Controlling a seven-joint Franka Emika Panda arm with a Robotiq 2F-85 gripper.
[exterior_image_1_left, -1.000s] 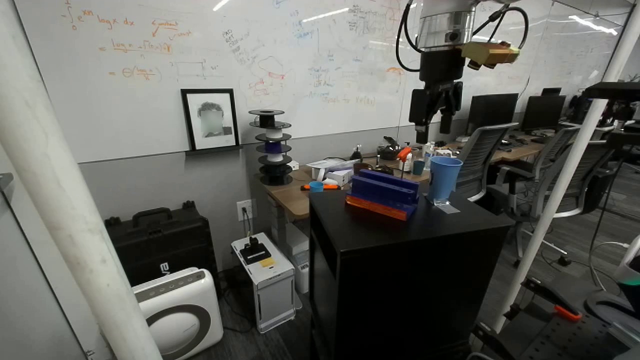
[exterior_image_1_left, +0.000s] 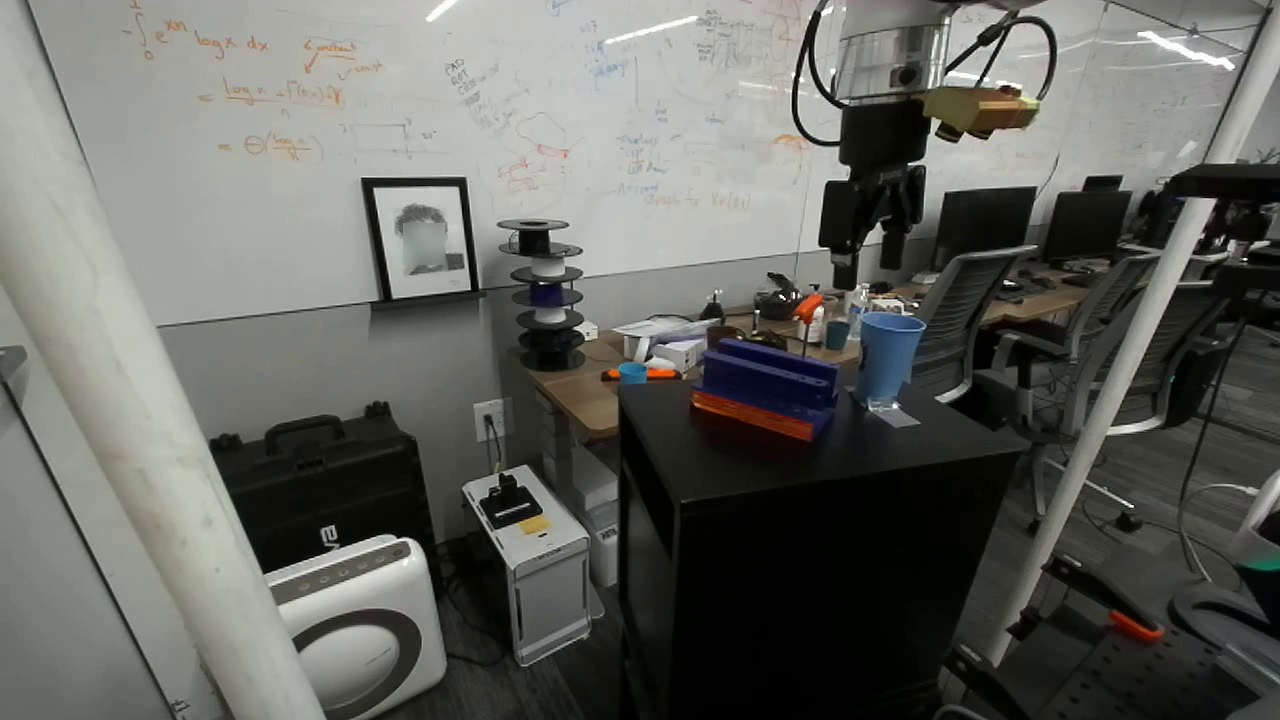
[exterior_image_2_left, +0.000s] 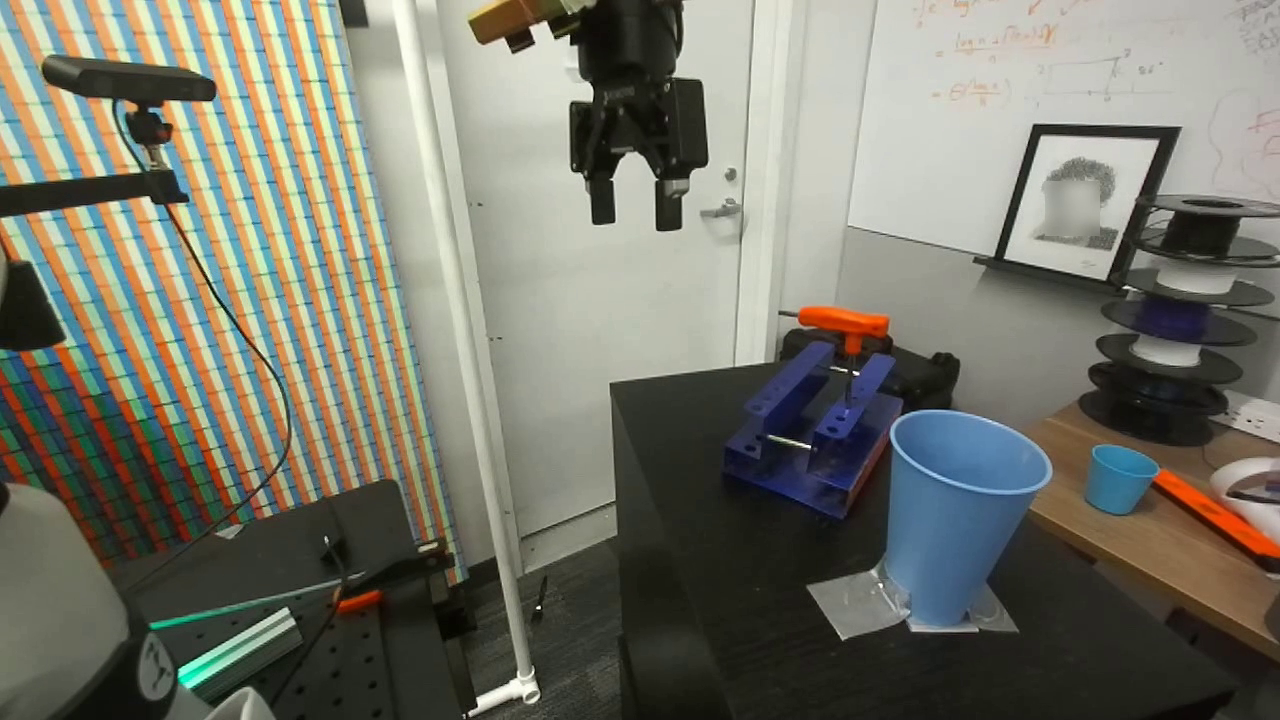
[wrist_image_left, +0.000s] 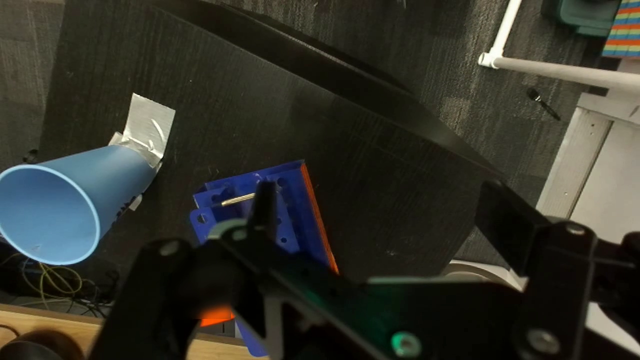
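Note:
High above the black cabinet, my gripper (exterior_image_2_left: 636, 216) stands open, with a clear gap between its fingers. A blue cup (exterior_image_2_left: 960, 528) stands upright on the cabinet, with silvery tape (exterior_image_2_left: 861, 600) at its base. Beside the cup sits a blue stand (exterior_image_2_left: 792, 450) with an orange lower edge. An orange-handled tool (exterior_image_2_left: 845, 322) stands upright in it, its shaft going down into a hole in one of the stand's rails. In the wrist view the cup (wrist_image_left: 48, 210) is at the left, and my own fingers hide part of the stand (wrist_image_left: 288, 204) and most of the tool.
The cabinet's black top (exterior_image_1_left: 768, 462) is bare in front of the stand. Behind it a wooden desk (exterior_image_1_left: 594, 402) carries a small blue cup (exterior_image_2_left: 1120, 478) and a stack of spools (exterior_image_1_left: 549, 294). A white pole (exterior_image_2_left: 462, 300) rises beside the cabinet.

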